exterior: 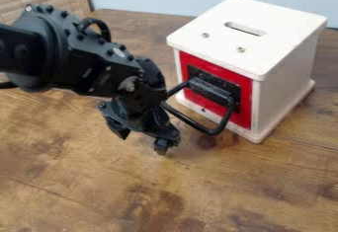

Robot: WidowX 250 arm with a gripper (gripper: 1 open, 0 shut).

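My black gripper (140, 137) hangs low over the wooden table (79, 187), left of and in front of a white box (284, 73) with a slotted top and a red front panel (196, 66). Its fingers are parted, with nothing visible between them. A black fitting (211, 86) is mounted on the red panel, and a black looped cable or handle runs from it toward my gripper, partly hidden behind the arm.
A woven panel behind the arm at the upper left and a pale wall at the back border the table. The front and right of the table are clear.
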